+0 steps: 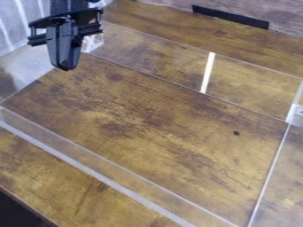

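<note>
My gripper [64, 58] hangs at the upper left of the camera view, over the back left part of a clear-walled tray [154, 133] on a wooden table. Its dark fingers point down and appear close together; whether they are shut or hold anything is too small to tell.
The tray floor is bare wood apart from a small dark spot [236, 133] on the right. Clear walls run along its sides, with a white strip [208, 73] at the back. A dark bar [231, 19] lies beyond the back edge.
</note>
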